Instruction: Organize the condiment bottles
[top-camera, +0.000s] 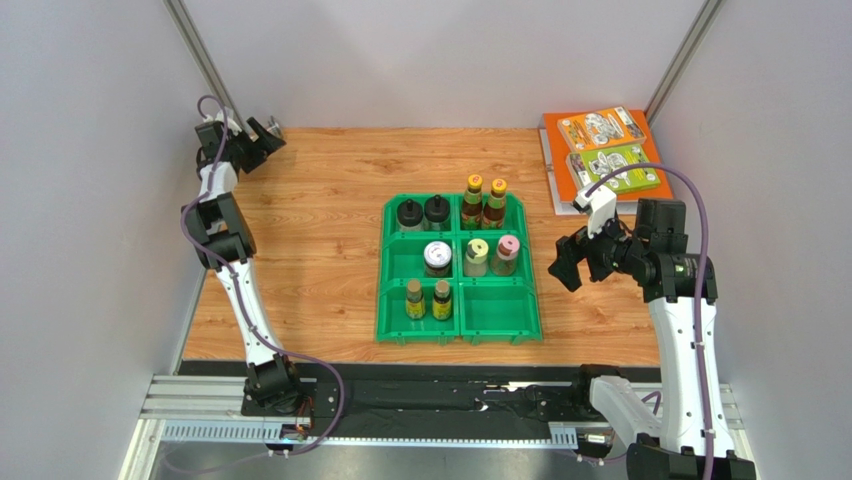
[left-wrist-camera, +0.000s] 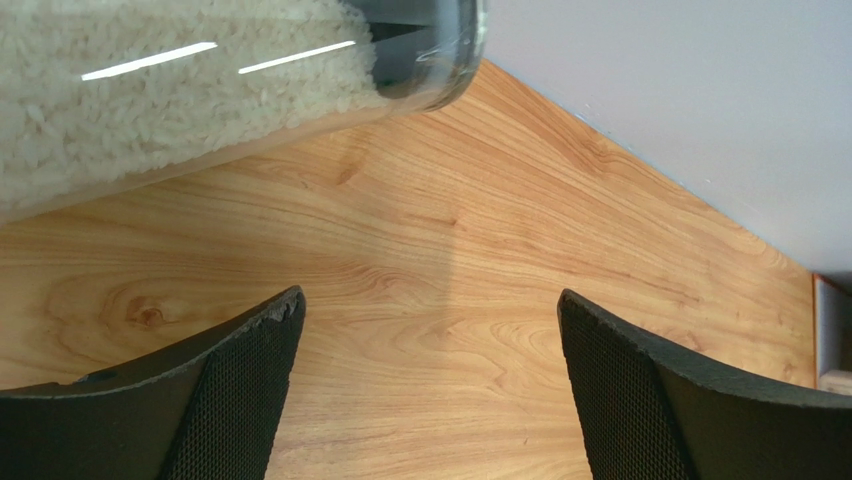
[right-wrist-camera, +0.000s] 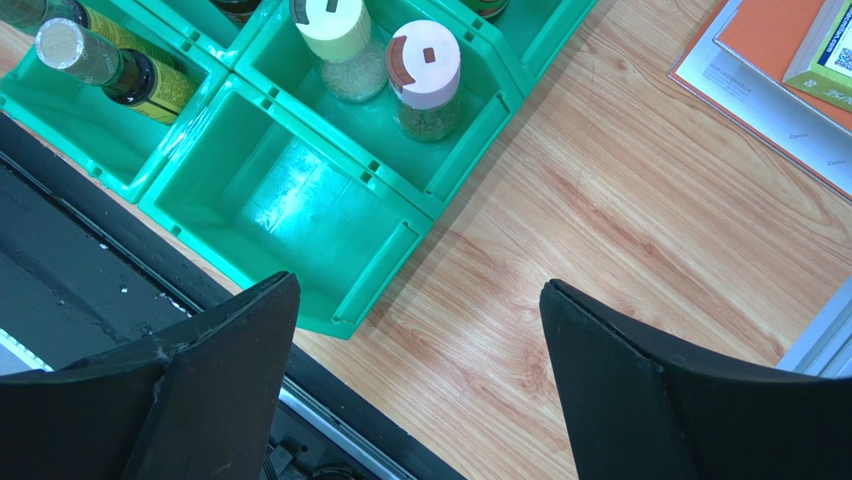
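Observation:
The green six-compartment organizer (top-camera: 497, 308) sits mid-table: two black-capped jars (top-camera: 409, 214) and two yellow-capped bottles (top-camera: 472, 205) behind, a white-lidded jar (top-camera: 437, 258), cream-capped (top-camera: 476, 258) and pink-capped (top-camera: 506, 256) shakers in the middle, two yellow-label bottles (top-camera: 414, 300) at front left. The front-right compartment is empty. My left gripper is open at the back-left corner; a clear container of rice (left-wrist-camera: 170, 100) fills the upper left of its wrist view, outside its fingers. My right gripper stands open right of the organizer, nothing between its fingers.
Books and boxes (top-camera: 606, 158) are stacked at back right. Bare wooden table (top-camera: 310, 240) lies left of and behind the organizer. Walls and metal frame posts border the table; a black rail (top-camera: 430, 395) runs along the front.

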